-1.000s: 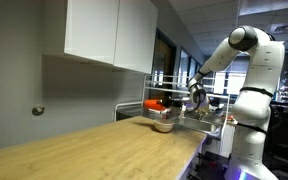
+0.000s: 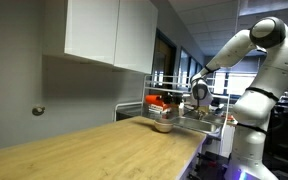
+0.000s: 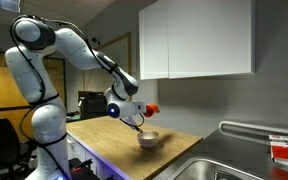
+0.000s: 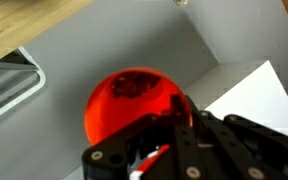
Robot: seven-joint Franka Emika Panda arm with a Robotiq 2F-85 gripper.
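A red-orange cup (image 2: 156, 100) is held up above a light, round pot (image 2: 164, 126) at the far end of the wooden counter. My gripper (image 2: 171, 102) is shut on the cup. In exterior view 2 the red cup (image 3: 151, 109) shows just above and slightly right of the bowl-like pot (image 3: 148, 141), clear of its rim. The wrist view looks toward the round opening of the cup (image 4: 102, 112), where something dark shows inside. Black gripper fingers (image 4: 199, 140) cross the lower part of that view. How far the cup tilts is hard to tell.
A long wooden counter (image 2: 84, 150) stretches bare toward the left. White cabinets (image 3: 199, 40) hang above it. A sink (image 3: 209, 172) lies at the lower right in exterior view 2, with a drying rack (image 3: 259, 132) beyond it.
The arm's wrist and the held red cup have shifted only slightly above the pot, and a little more red shows. The pot has stayed in place.
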